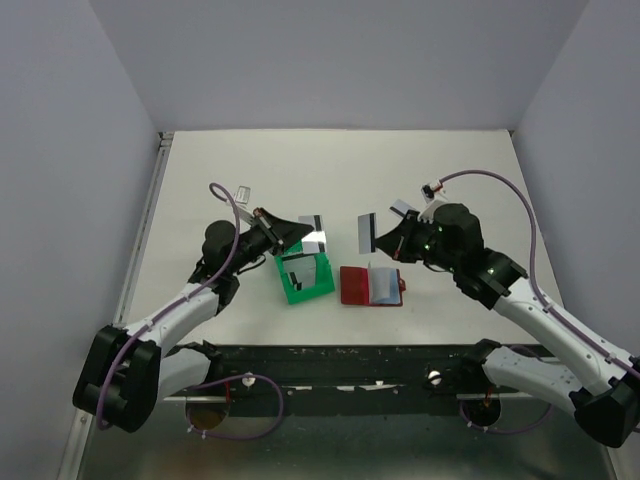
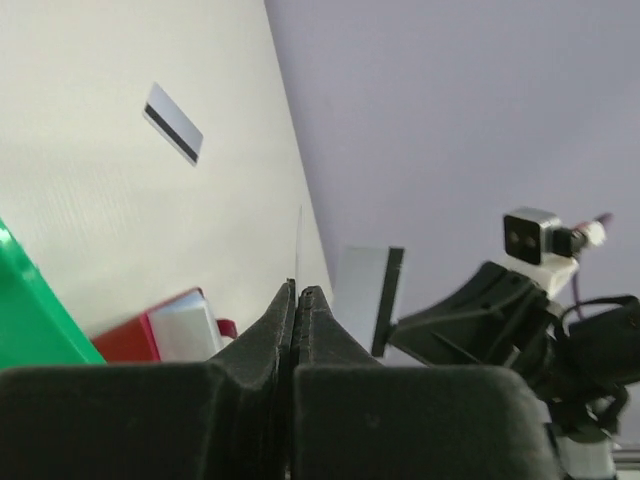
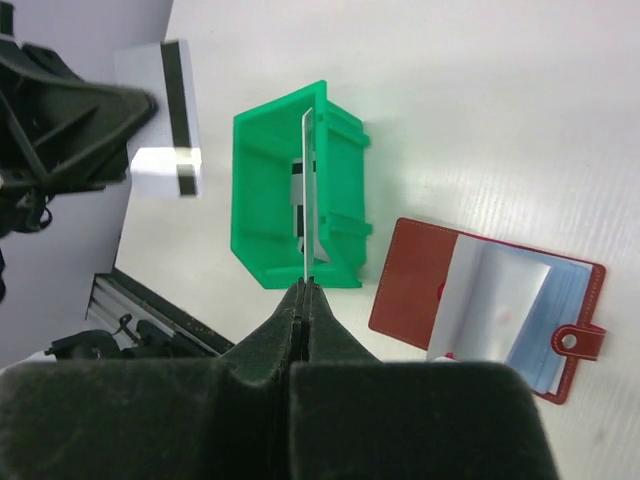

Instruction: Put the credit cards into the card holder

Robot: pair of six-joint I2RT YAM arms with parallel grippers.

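My left gripper [image 1: 302, 231] is shut on a white card with a dark stripe [image 1: 314, 243], raised at the green basket's far side. My right gripper [image 1: 384, 243] is shut on another striped card [image 1: 365, 233], held upright over the far side of the card holder. Each card appears as a thin edge rising from its own fingertips in its wrist view. The brown card holder [image 3: 405, 285] lies spread on the table, its clear sleeves showing at right. A loose striped card [image 2: 172, 122] lies on the table beyond the holder; the right arm partly covers it from above.
Inside the green basket [image 3: 347, 190], left of the holder, are more striped cards [image 1: 301, 272]. The far edge of the white table [image 1: 300, 165] is clear. A dark rail [image 1: 330, 352] runs along the near edge.
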